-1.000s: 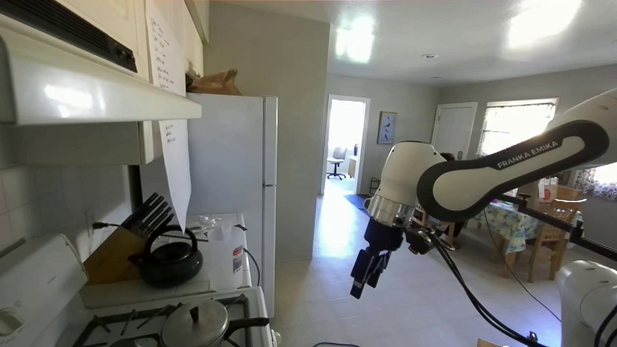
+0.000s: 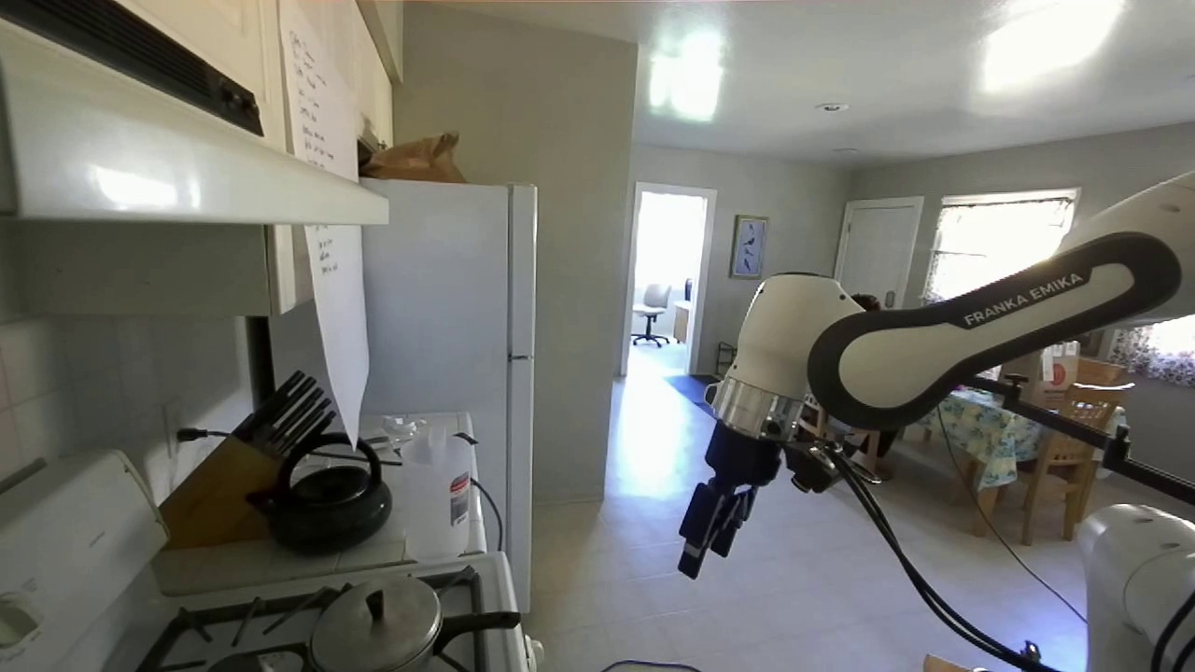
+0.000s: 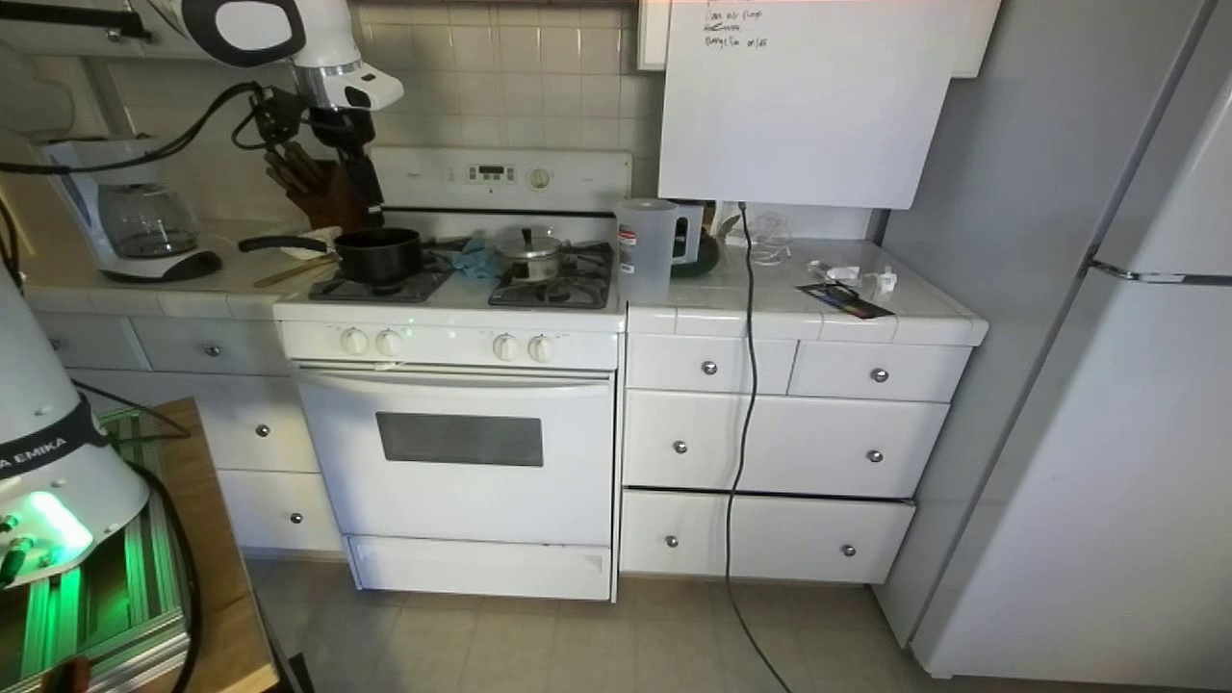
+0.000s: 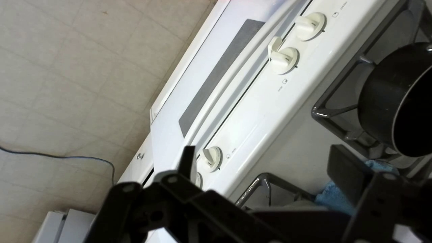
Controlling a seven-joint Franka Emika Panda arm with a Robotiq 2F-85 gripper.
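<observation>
My gripper [image 2: 706,555] hangs in the air in front of the stove, pointing down. In the wrist view its two dark fingers [image 4: 342,172] stand well apart, so the gripper is open, and nothing shows between them. Below lies the white stovetop [image 4: 283,156]. A black pot [image 3: 381,255] rests on the left burners, its interior too dark to read. Beside it a crumpled blue cloth [image 3: 474,259] lies on the stovetop, partly behind a finger in the wrist view. The lidded metal pot [image 3: 532,256] occupies the right burners. Cream knobs [image 4: 285,60] line the stove front.
Right of the stove stand a clear pitcher [image 3: 647,248] and a black kettle [image 2: 333,493]. A knife block [image 2: 213,489] sits behind the kettle. Left of the stove is a coffee maker [image 3: 139,214]. A black cord [image 3: 748,381] hangs before the drawers. Open floor lies ahead of the stove.
</observation>
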